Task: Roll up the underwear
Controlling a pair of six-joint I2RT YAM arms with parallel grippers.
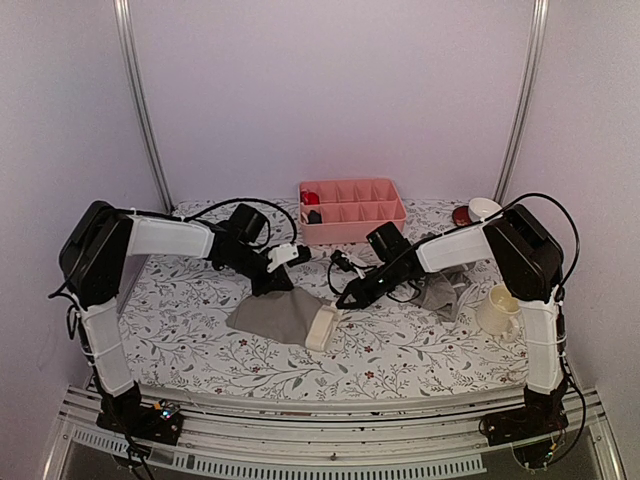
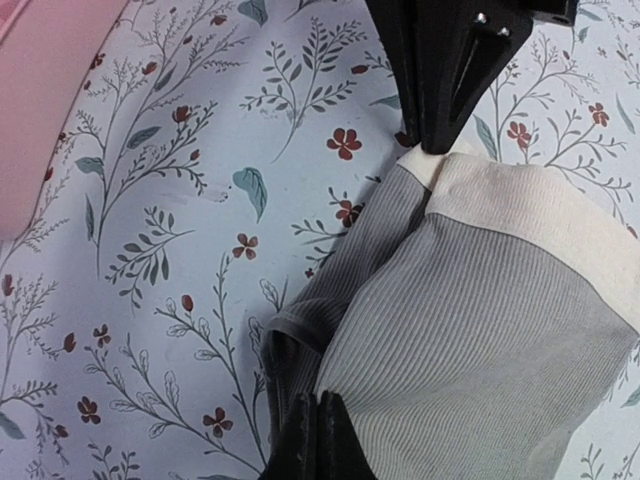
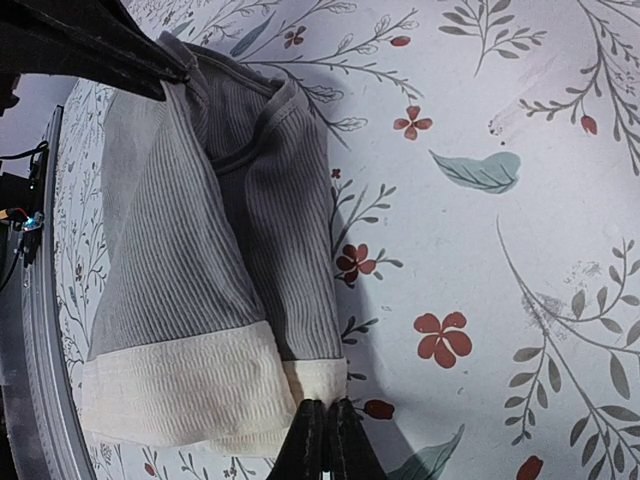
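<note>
Grey ribbed underwear with a cream waistband (image 1: 268, 318) lies partly folded on the table, the band toward the right. At its upper edge my left gripper is shut; grey fabric bunches against its tips, and whether any is pinched is hard to tell. From the right wrist view, a raised ridge of cloth (image 3: 215, 215) runs up to the left fingertips (image 3: 178, 78). My right gripper is shut on the waistband's far corner, and in the left wrist view its tips (image 2: 432, 140) meet that cream band (image 2: 540, 205).
Behind the arms stands a pink divided box (image 1: 350, 232) with a few items in its left cells. On the right are another grey cloth (image 1: 440, 297), a cream mug (image 1: 497, 312) and a white bowl (image 1: 483, 209). The table front is clear.
</note>
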